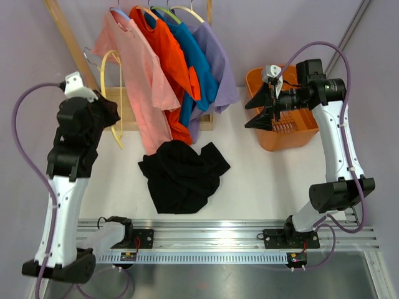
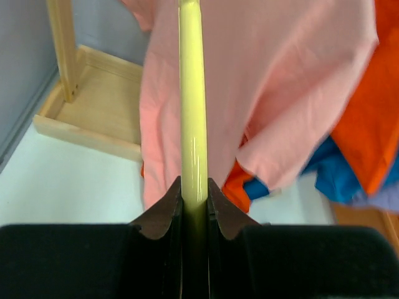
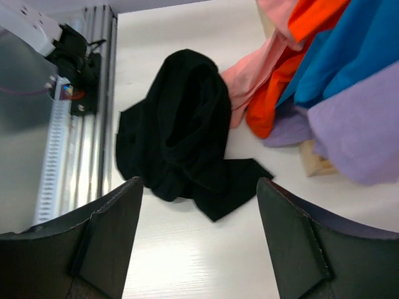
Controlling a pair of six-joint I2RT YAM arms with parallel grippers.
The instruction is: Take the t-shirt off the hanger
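A bare yellow hanger [image 1: 107, 68] hangs in the grip of my left gripper [image 1: 116, 112], left of the pink shirt. In the left wrist view its yellow bar [image 2: 194, 124] runs down between the shut fingers, with no cloth on the part that shows. The hanger's metal hook points toward the rack's left post. A black t-shirt [image 1: 181, 177] lies crumpled flat on the table, clear of both grippers. To its upper right, beside the orange basket, my right gripper [image 1: 252, 114] stands open and empty.
Pink [image 1: 140, 81], orange [image 1: 165, 53], blue [image 1: 199, 65] and purple [image 1: 215, 68] shirts hang on the wooden rack [image 1: 73, 47] at the back. An orange basket [image 1: 280, 142] sits at the right. White table is free between the black shirt and the basket.
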